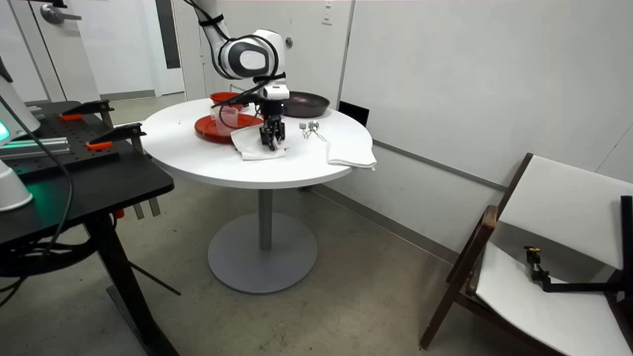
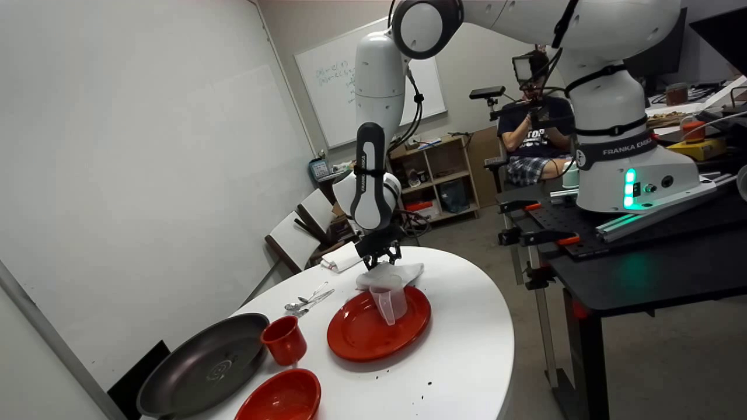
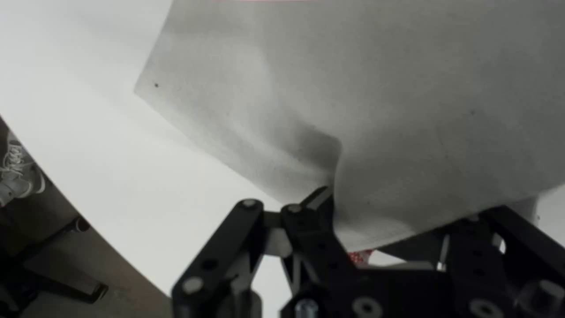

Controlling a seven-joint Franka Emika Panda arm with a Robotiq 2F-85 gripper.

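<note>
A white cloth (image 1: 253,144) lies rumpled on the round white table, between the red plate (image 1: 214,129) and my gripper (image 1: 273,142). My gripper points down at the tabletop and is shut on the cloth's edge. From the wrist, the cloth (image 3: 413,106) spreads wide, with a raised fold running to the black fingers (image 3: 312,212); it hides part of the grip. In exterior view 2 the same cloth (image 2: 409,272) reaches behind the clear plastic cup (image 2: 388,302), which stands on the plate.
A dark pan (image 2: 210,367), a red mug (image 2: 285,340) and a red bowl (image 2: 283,398) crowd one side of the table. Metal utensils (image 1: 312,129) and a second folded white cloth (image 1: 351,155) lie to the right. Dark crumbs (image 2: 429,382) dot the tabletop.
</note>
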